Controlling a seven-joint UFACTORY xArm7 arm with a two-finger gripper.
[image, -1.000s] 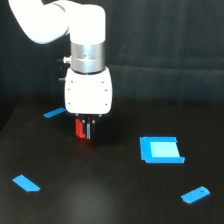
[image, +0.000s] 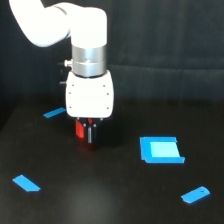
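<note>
Under the white arm, my gripper (image: 90, 134) points straight down at the left of the dark table. A small red object (image: 80, 129) shows beside and behind the dark fingers, partly hidden by them. Whether the fingers touch it, or have it between them, is not clear at this size. To the right, a light blue square (image: 164, 149) framed in blue tape (image: 146, 150) lies flat with nothing on it.
Short strips of blue tape lie at the back left (image: 54, 112), front left (image: 26, 184) and front right (image: 195, 195). The table between the gripper and the taped square is clear. A dark curtain hangs behind.
The arm and gripper have come down a little and shifted slightly to the right. The red object and the tape marks show no clear movement.
</note>
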